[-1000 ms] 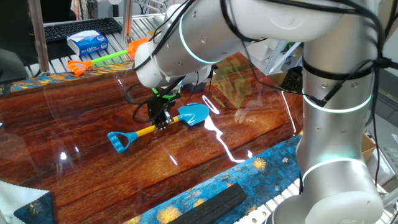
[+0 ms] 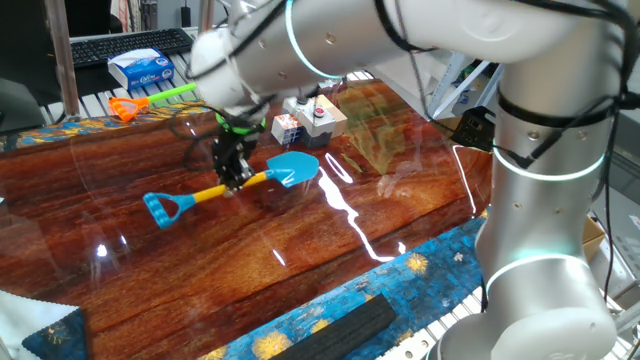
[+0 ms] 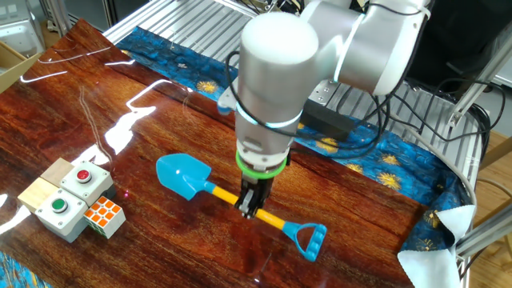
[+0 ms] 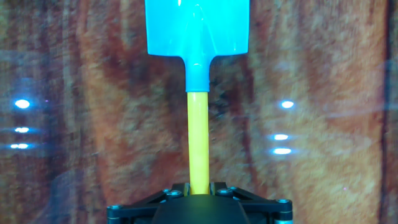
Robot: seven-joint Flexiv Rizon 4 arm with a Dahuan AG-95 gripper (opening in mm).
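Note:
A toy shovel with a blue blade (image 2: 293,169), a yellow shaft (image 4: 198,137) and a blue D-shaped handle (image 3: 306,240) is held by my gripper (image 3: 250,210). In the wrist view the fingers close round the shaft from both sides at the bottom edge, and the blade points straight up the picture. Exterior view 1 shows the gripper (image 2: 235,182) pointing down with the shaft across its fingertips. How high the shovel stands over the glossy wooden-patterned tabletop (image 3: 144,232) is hard to tell.
A box with red and green buttons (image 3: 83,175) and a Rubik's cube (image 3: 105,216) stand beyond the blade. An orange-and-green toy (image 2: 165,96) and a blue tissue box (image 2: 140,68) lie at the far edge. A black bar (image 2: 340,330) lies along the near edge.
My gripper and the shovel have moved together toward the left and slightly upward in exterior view 1. The button box and cube have come into sight behind the arm.

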